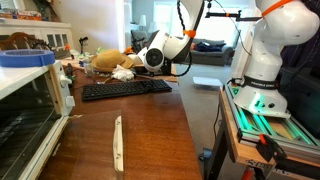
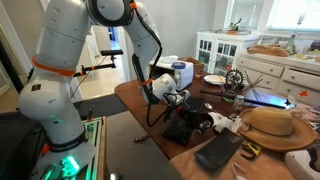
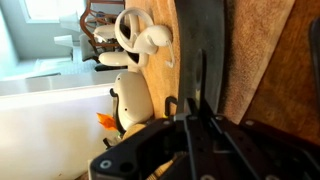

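My gripper point(image 1: 152, 68) is low over the far side of the table, just behind the black keyboard point(image 1: 115, 89). In the wrist view its dark fingers close on a slim dark stick-like thing point(image 3: 200, 76), pointing away from the camera over a dark, flat-sided object point(image 3: 205, 30). What the slim thing is, and whether it touches that object, I cannot tell. In exterior view 2 the gripper point(image 2: 186, 99) is among dark items near the table's middle, its fingertips hard to make out.
A brown hat point(image 2: 278, 122) and a dark flat slab point(image 2: 218, 149) lie close by. A pale strip point(image 1: 118, 145) rests on the near part of the table, where much bare wood is free. A roll of blue tape lies on the white toaster oven at the left.
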